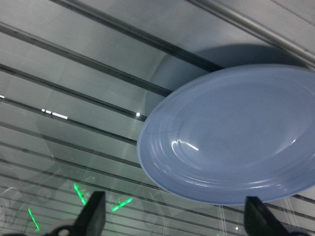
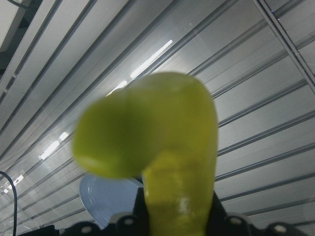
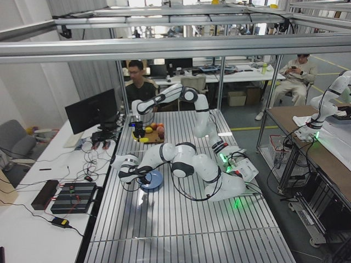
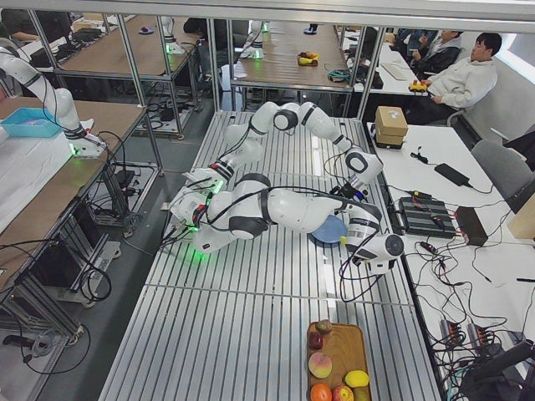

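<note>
A banana (image 2: 182,128) fills the middle of the right wrist view, blurred and close, held in my right gripper, which is shut on it. In the camera left view that gripper (image 3: 139,133) is at the far end, by the brown tray of fruit. Below it in the right wrist view, partly hidden, lies a blue plate (image 2: 101,194). My left gripper stands open above the slatted table, over the edge of the plate (image 1: 226,137), with the plate's rim seen between its fingertips.
The wooden fruit tray (image 4: 338,359) holds several fruits. The slatted table (image 4: 217,334) is mostly clear around it. The two white arms span the middle; desks with electronics and cables run along one side.
</note>
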